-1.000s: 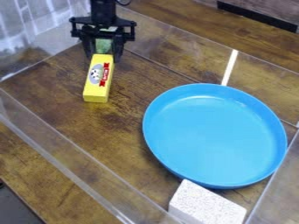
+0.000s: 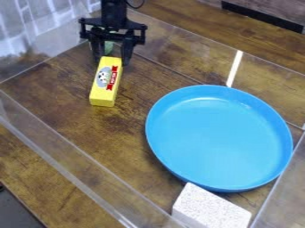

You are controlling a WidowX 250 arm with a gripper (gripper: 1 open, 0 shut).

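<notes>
My black gripper [image 2: 112, 46] is at the top centre, low over the back end of a yellow box [image 2: 103, 87] with a red label and a small cartoon face. A green object [image 2: 110, 46] is partly hidden between the gripper's fingers and behind the box; the gripper looks shut on something there, though whether on the box or the green object is hard to tell.
A large blue plate [image 2: 217, 142] fills the right of the wooden surface. A white block [image 2: 210, 208] sits at the bottom right. Clear walls edge the area. The middle and lower left are clear.
The gripper has shifted slightly right and toward the camera, and the yellow box has moved a little to the right with it.
</notes>
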